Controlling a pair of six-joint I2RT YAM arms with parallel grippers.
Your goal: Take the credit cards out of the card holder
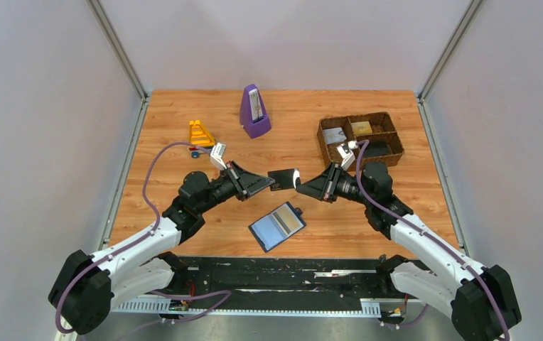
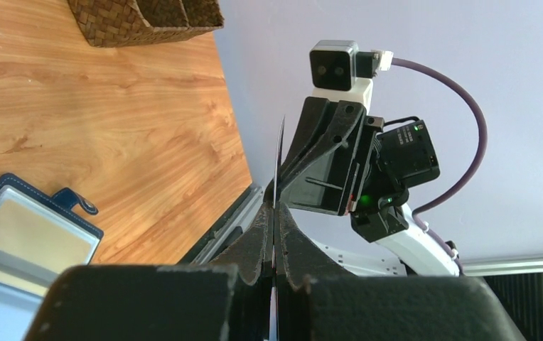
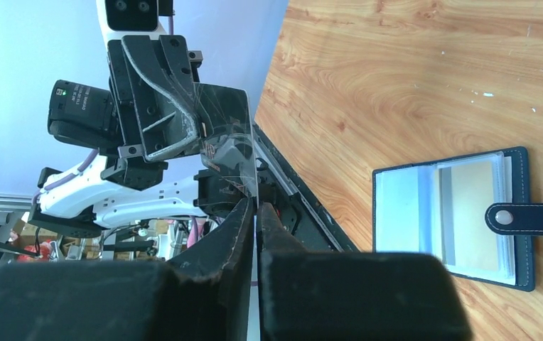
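Observation:
A thin dark card is held up between my grippers, edge-on in the left wrist view, with a glossy, reflecting face showing in the right wrist view (image 3: 227,128). My left gripper (image 1: 271,181) is shut on it. My right gripper (image 1: 298,185) is shut, its fingertips at the card's opposite edge; whether they grip it is unclear. The open card holder (image 1: 276,226) lies below on the table, its snap strap (image 3: 517,219) to one side, pale sleeves inside.
A woven divided basket (image 1: 359,139) stands at back right. A purple metronome (image 1: 254,112) and a yellow toy (image 1: 199,135) stand at back left. The table (image 1: 290,135) is clear between them.

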